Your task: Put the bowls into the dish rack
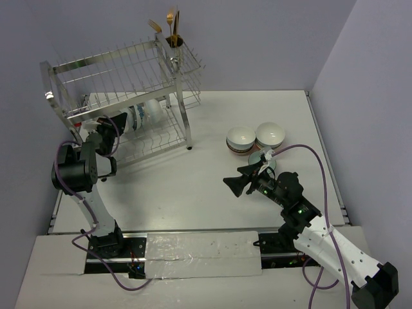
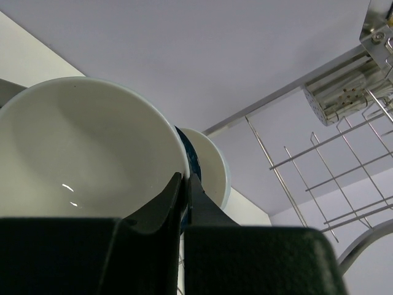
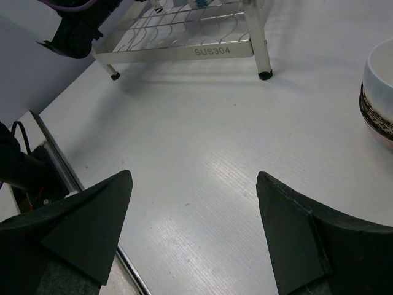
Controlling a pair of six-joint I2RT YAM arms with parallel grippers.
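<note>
In the lower tier of the metal dish rack (image 1: 154,143), my left gripper (image 1: 123,119) is shut on the rim of a white bowl (image 2: 92,147). That bowl fills the left of the left wrist view, its rim running between the fingertips. Behind it stand a dark blue bowl (image 2: 191,157) and another pale bowl (image 2: 213,166), on edge. The upper tier hides part of this from above. My right gripper (image 1: 243,183) hangs over the table, open and empty. Beyond it are two white bowls, one (image 1: 241,138) left and one (image 1: 270,134) right, stacked on others, and a greenish bowl (image 1: 253,161).
The rack's upper tier (image 1: 116,77) overhangs my left gripper. A holder with golden cutlery (image 1: 174,40) sits at its top right. The table's middle (image 1: 174,193) is clear between the rack and my right arm.
</note>
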